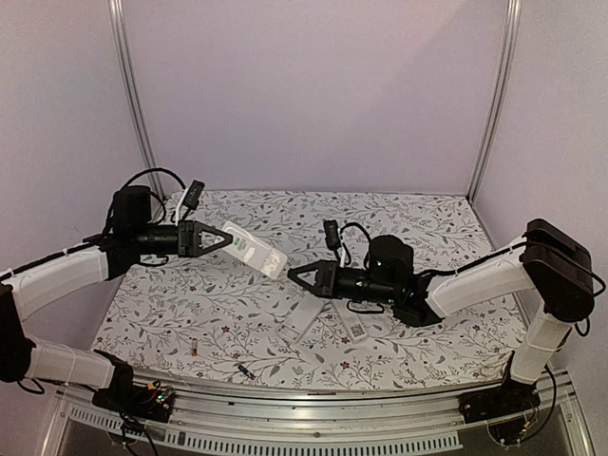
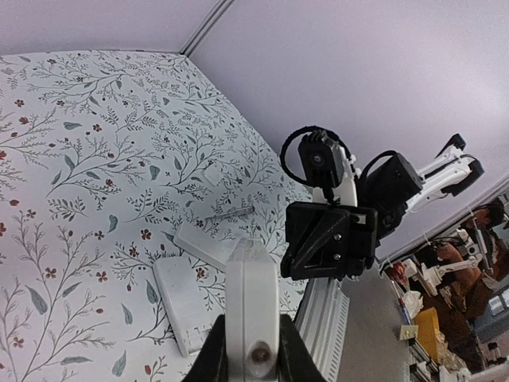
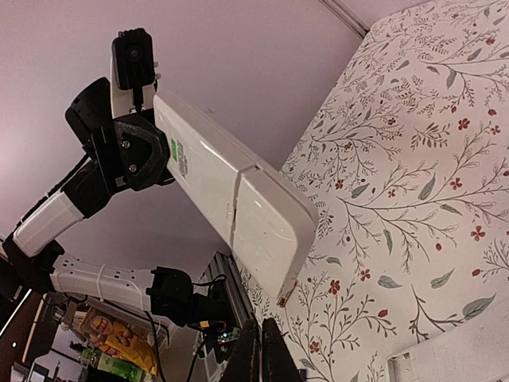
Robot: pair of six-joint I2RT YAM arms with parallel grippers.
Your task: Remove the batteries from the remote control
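A white remote control (image 1: 255, 250) is raised above the table, tilted, its far end angled down to the right. My left gripper (image 1: 231, 239) is shut on its left end. In the right wrist view the remote (image 3: 231, 179) shows its broad face, with a seam across it and the panel beyond the seam in place. No batteries show inside it. My right gripper is shut, its fingertips together and nothing between them. They sit just below the remote's free end, apart from it.
Two white remote-like pieces (image 1: 302, 318) lie on the flower-patterned table under my right arm. Near the front lie a dark small cylinder (image 1: 246, 370) and a copper-coloured small cylinder (image 1: 195, 347). The back of the table is clear.
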